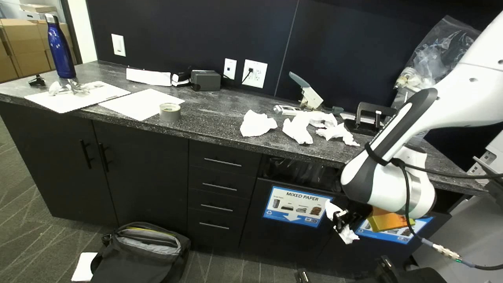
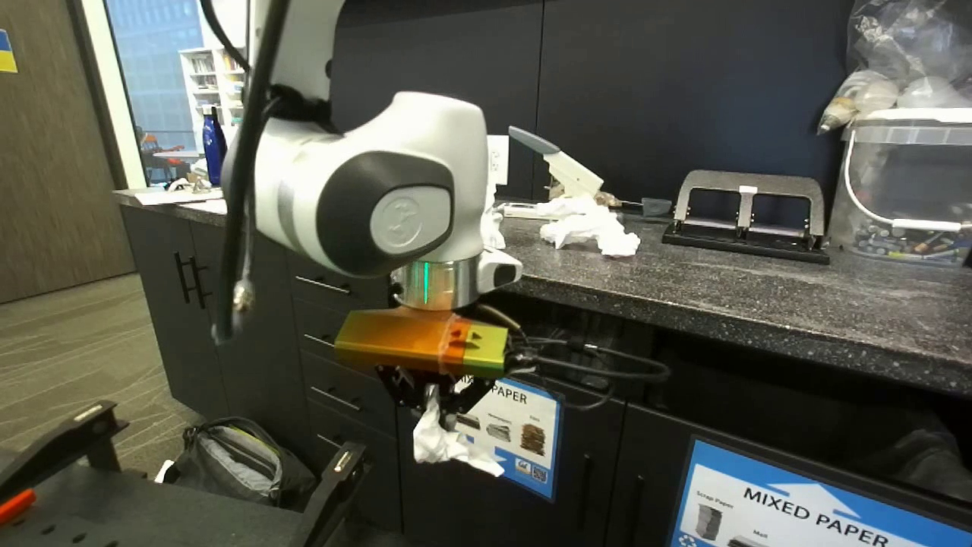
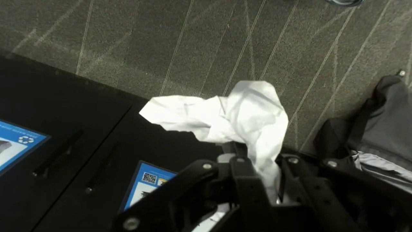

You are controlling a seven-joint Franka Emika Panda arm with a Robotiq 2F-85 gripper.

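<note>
A crumpled white paper [image 3: 251,112] is pinched in my gripper [image 1: 342,221], which is shut on it. In exterior view 2 the same paper [image 2: 446,445] dangles below the dark fingers, in front of a cabinet door with a blue MIXED PAPER sign [image 2: 519,437]. The gripper hangs below counter height, out from the cabinet front. Several more crumpled white papers [image 1: 298,128] lie on the dark speckled counter [image 1: 212,111].
Under the counter are open bin slots [image 1: 301,170] with plastic liners. On top stand a hole punch [image 2: 747,214], a clear bucket [image 2: 902,182], a stapler [image 1: 309,94] and a tape roll [image 1: 169,112]. A grey bag [image 1: 141,254] sits on the floor.
</note>
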